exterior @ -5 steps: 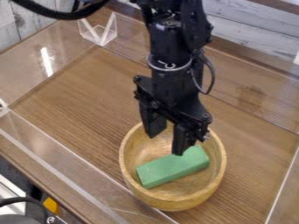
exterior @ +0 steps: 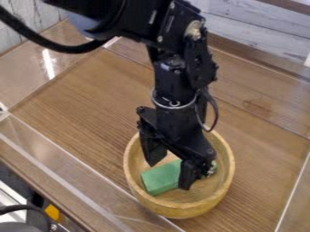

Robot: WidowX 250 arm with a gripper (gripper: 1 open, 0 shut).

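A black robot arm reaches down from the top of the view to a light wooden bowl [exterior: 188, 206] on the table. In the bowl lies a green block [exterior: 161, 178], partly hidden by the gripper [exterior: 169, 161]. The gripper is open and low inside the bowl, its fingers over and around the block; whether they touch it cannot be told.
The wooden table [exterior: 79, 109] is clear to the left and right of the bowl. A pale wall runs along the back. A yellow object [exterior: 51, 212] and cables show beyond the table's lower left edge.
The gripper has moved down into the bowl and now covers more of the green block.
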